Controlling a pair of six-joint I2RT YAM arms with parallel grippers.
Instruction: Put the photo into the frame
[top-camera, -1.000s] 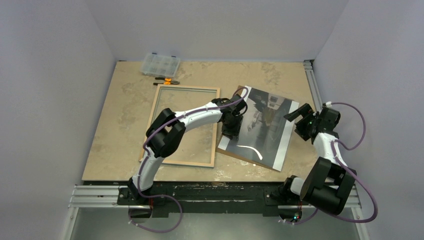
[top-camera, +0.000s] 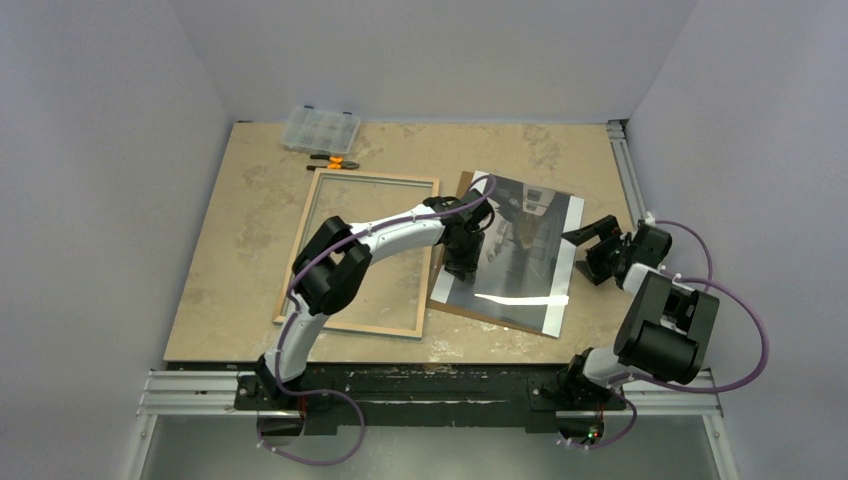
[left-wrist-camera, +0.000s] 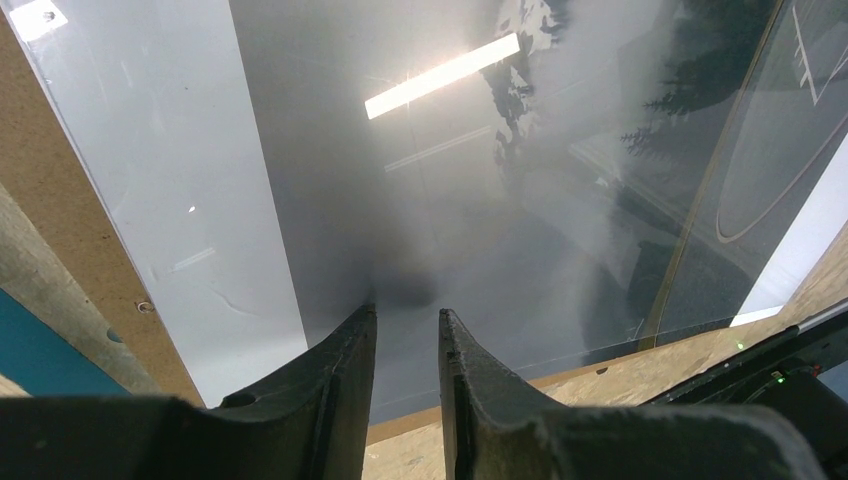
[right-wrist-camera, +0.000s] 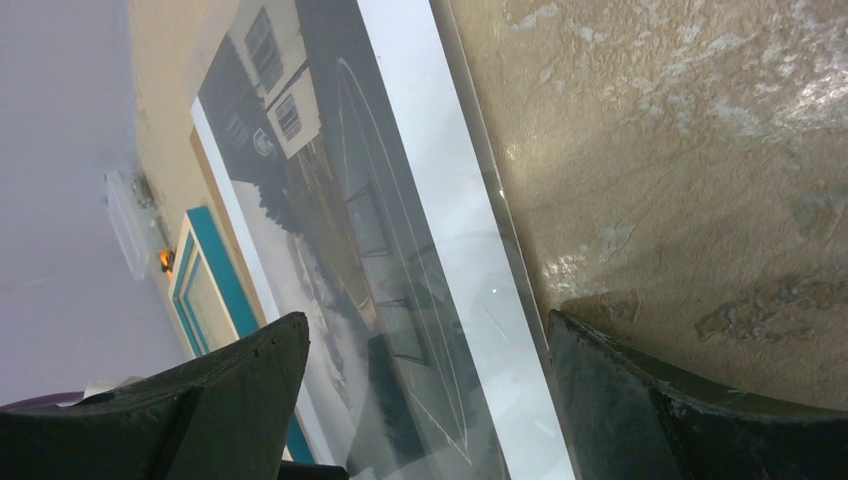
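The photo (top-camera: 520, 240) lies on a brown board (left-wrist-camera: 110, 250) under a clear sheet, right of the empty frame (top-camera: 422, 300). My left gripper (top-camera: 462, 262) is low over the photo's left part; in the left wrist view its fingertips (left-wrist-camera: 407, 316) point down at the glossy surface, close together with a small gap, nothing clearly between them. My right gripper (top-camera: 595, 250) is at the photo's right edge; in the right wrist view its fingers (right-wrist-camera: 640, 400) are spread wide, one tip down beside the clear sheet's edge, the other over the photo.
A clear compartment box (top-camera: 320, 130) and orange-handled pliers (top-camera: 335, 163) lie at the back left. The table is bare at the far left and behind the photo.
My right gripper has moved slightly left, and the photo with its board has shifted left a little toward the frame. My left gripper looks unmoved.
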